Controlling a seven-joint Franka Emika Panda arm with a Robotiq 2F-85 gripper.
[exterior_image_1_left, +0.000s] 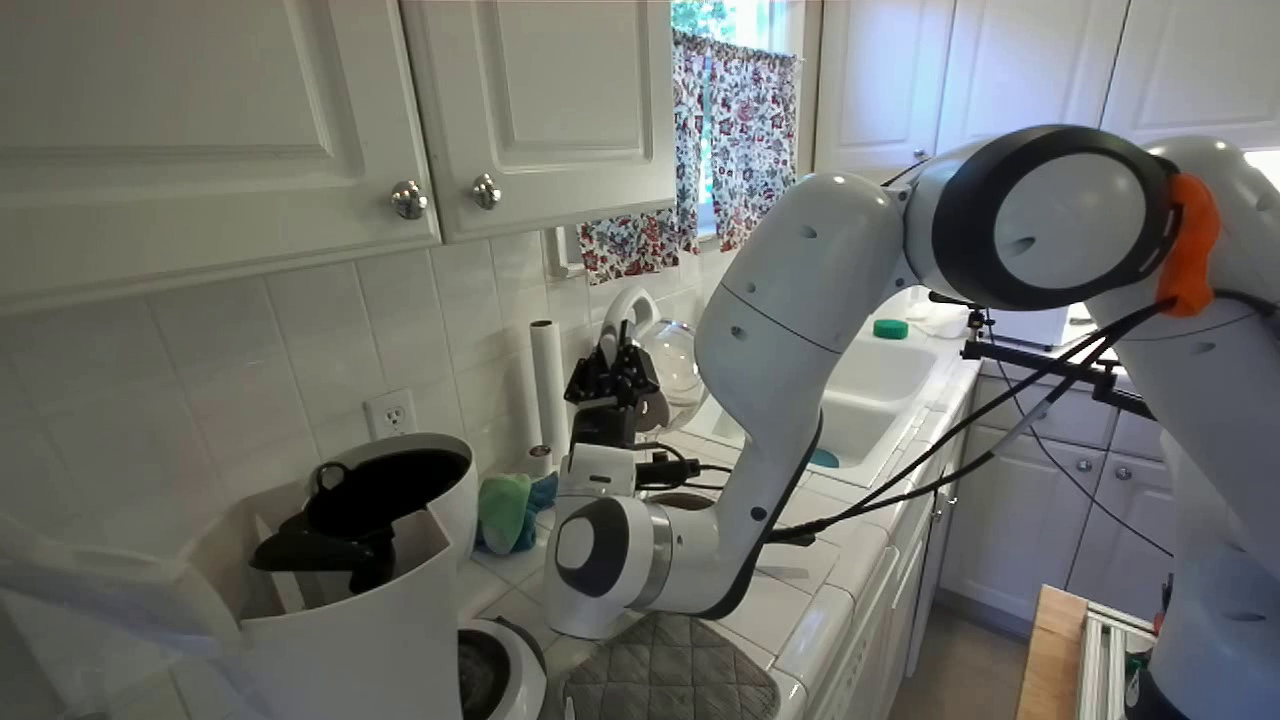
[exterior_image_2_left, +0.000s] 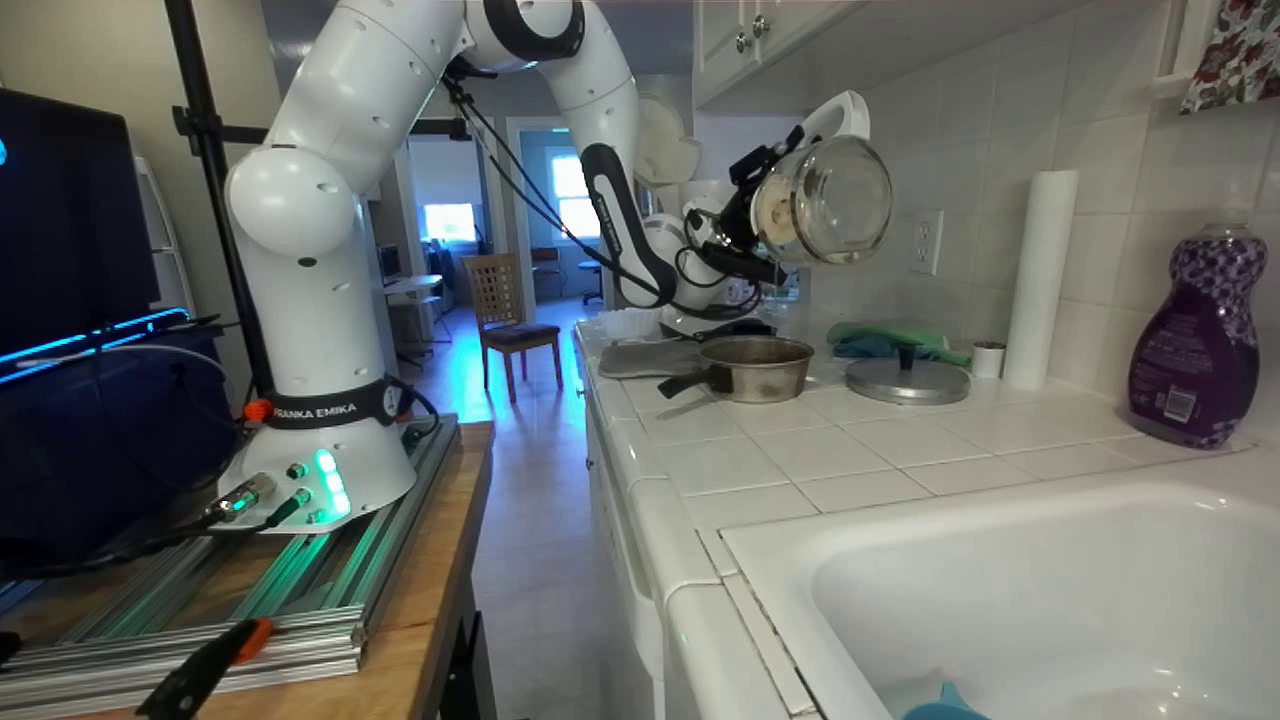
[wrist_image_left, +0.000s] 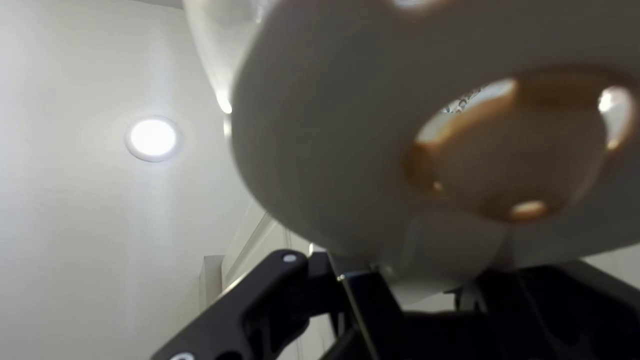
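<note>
A glass coffee carafe with a white handle hangs in the air above the tiled counter, tipped onto its side. My gripper is shut on the carafe's handle side. In the first exterior view the clear glass carafe and its white handle show behind my black gripper. Up close in the wrist view, the blurred carafe fills the upper right above my black fingers; the exact grip point is hidden.
Below stand a small metal pot, a lid and a green cloth. A paper roll, purple soap bottle and sink lie nearer the camera. The white coffee maker stands beside my arm.
</note>
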